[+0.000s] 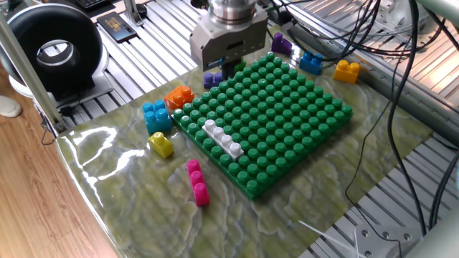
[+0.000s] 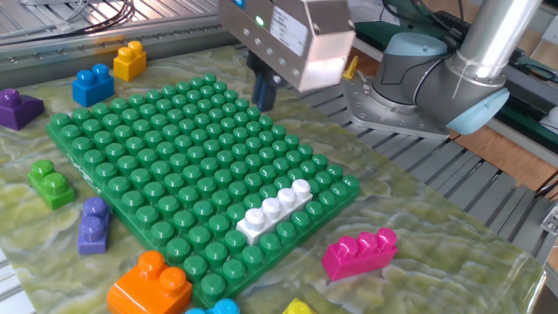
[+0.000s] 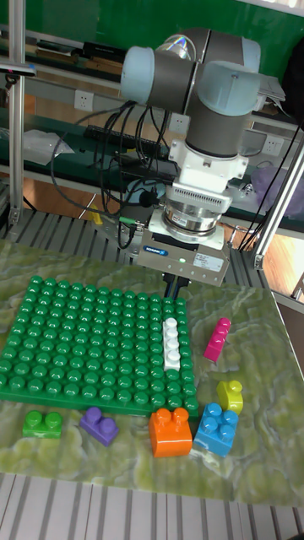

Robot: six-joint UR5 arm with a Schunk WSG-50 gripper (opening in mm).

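A green studded baseplate (image 1: pixel 269 118) lies on the table, with a white four-stud brick (image 1: pixel 224 138) near one edge of it. My gripper (image 1: pixel 228 74) hangs above the plate area, pointing down. Its dark fingers (image 2: pixel 264 91) look close together in every view, and nothing shows between them; I read it as shut. In the third exterior view the gripper (image 3: pixel 175 294) appears just above the far edge of the plate, beyond the white brick (image 3: pixel 171 343). Whether the fingertips touch anything cannot be made out, but they seem raised.
Around the plate lie loose bricks: pink (image 1: pixel 197 183), yellow (image 1: pixel 161 145), light blue (image 1: pixel 157 117), orange (image 2: pixel 150 286), violet (image 2: pixel 93 227), green (image 2: pixel 51 185), dark purple (image 2: pixel 17 111), blue (image 1: pixel 310 63) and amber (image 1: pixel 347 71). Cables (image 1: pixel 401 107) run along one side.
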